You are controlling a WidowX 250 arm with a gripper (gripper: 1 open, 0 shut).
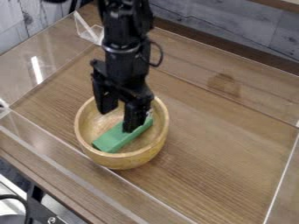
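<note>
My black gripper (121, 107) hangs over a round wooden bowl (122, 159) left of centre, its dark fingers spread open above the bowl's back part. In the bowl lies a green rectangular block (114, 140), set diagonally, just below the fingers. Nothing shows held between the fingers.
The wooden table (222, 166) is clear to the right of the bowl and behind it. A low wall runs along the back. A small white wire-like item (89, 26) sits at the back left. Something dark stands at the lower left edge.
</note>
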